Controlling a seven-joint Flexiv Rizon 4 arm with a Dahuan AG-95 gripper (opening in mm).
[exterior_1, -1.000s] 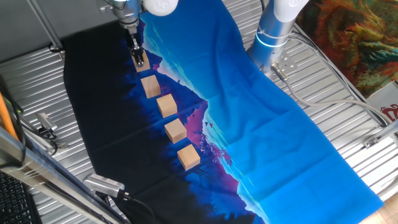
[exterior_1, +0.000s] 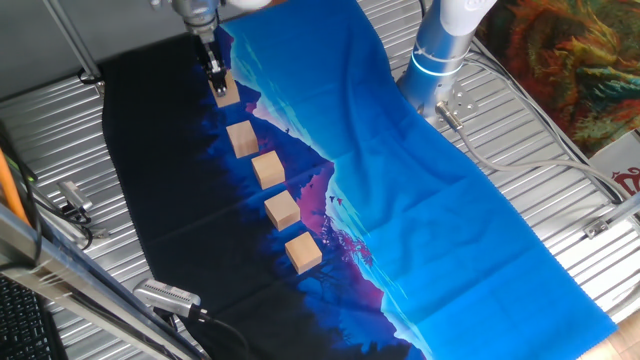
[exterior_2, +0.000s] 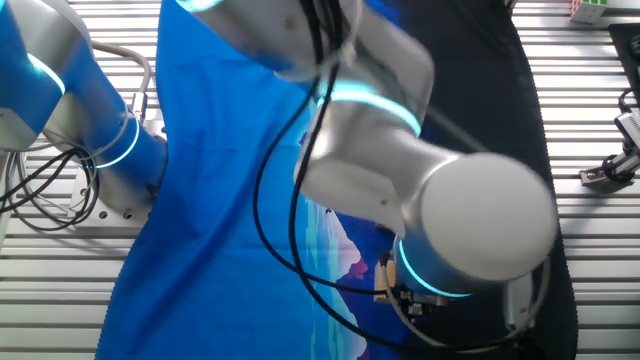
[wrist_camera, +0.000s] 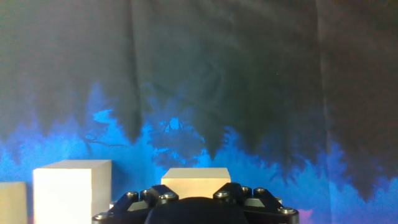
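My gripper (exterior_1: 219, 90) is at the far end of a row of plain wooden blocks, its fingers at the endmost block (exterior_1: 230, 94). In the wrist view that block (wrist_camera: 196, 180) sits between the dark fingers, which look shut on it; its lower part is hidden behind the gripper. The rest of the row is a second block (exterior_1: 242, 139), a third (exterior_1: 268, 170), a fourth (exterior_1: 282, 211) and the nearest one (exterior_1: 303, 253). A neighbouring block (wrist_camera: 71, 190) shows at the left of the wrist view. The arm hides most of the row in exterior view 2.
A printed black and blue cloth (exterior_1: 430, 210) covers the slatted metal table, slightly wrinkled on the blue side. The arm's base (exterior_1: 432, 90) stands at its back edge. A small grey device (exterior_1: 166, 297) lies near the front left. The blue side is clear.
Over the last second, my gripper and the endmost block have shifted together slightly up and left in exterior view 1. The other blocks are unmoved.
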